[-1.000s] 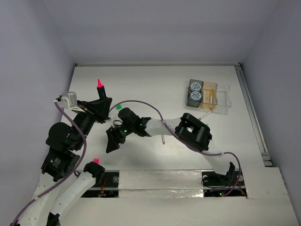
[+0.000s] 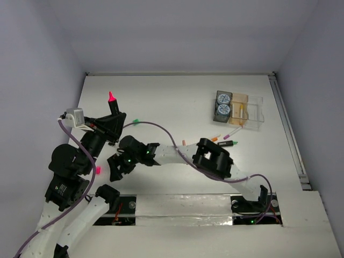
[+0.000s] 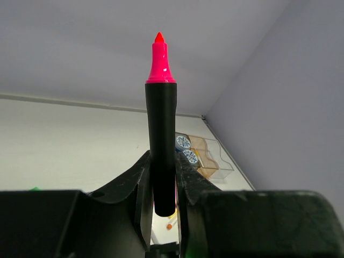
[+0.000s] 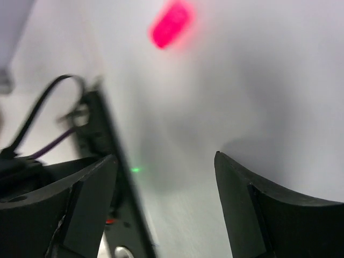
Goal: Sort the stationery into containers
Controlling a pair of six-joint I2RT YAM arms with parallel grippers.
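My left gripper is shut on an uncapped pink highlighter [image 3: 161, 118], black-bodied, its pink tip pointing up. In the top view that highlighter stands above the table's left side. A small pink cap [image 2: 98, 170] lies at the table's left, just left of my right gripper [image 2: 113, 167]. That gripper is open and empty, low over the table; the right wrist view has the blurred pink cap [image 4: 172, 24] ahead of its fingers [image 4: 91, 199]. At the back right stand a dark box [image 2: 217, 115] with two round items, an amber tray [image 2: 236, 99] and a clear tray [image 2: 261, 114].
A green cap [image 2: 135, 121] lies beside the right arm's cable. Right of centre are a black green-tipped marker [image 2: 226, 143] and several pens, such as the purple-ended pen [image 2: 233, 133], partly behind the right arm. The table's back middle is free.
My right gripper has travelled leftward, lately back up a little. The pink cap now lies farther up and left than a second ago. The left arm barely shifted.
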